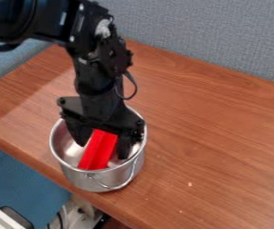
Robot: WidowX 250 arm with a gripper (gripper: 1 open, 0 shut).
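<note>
A silver metal pot (109, 179) with a wire handle stands near the table's left front edge. A red block (97, 154) lies inside it, leaning toward the back. My black gripper (101, 134) reaches down into the pot from above, over the upper part of the red block. It is open, with its fingers around the block's upper end; their tips are partly hidden, and whether they touch it cannot be told.
The wooden table (223, 143) is clear to the right and behind the pot. A grey padded wall runs along the back. The table's edge drops away at the lower left.
</note>
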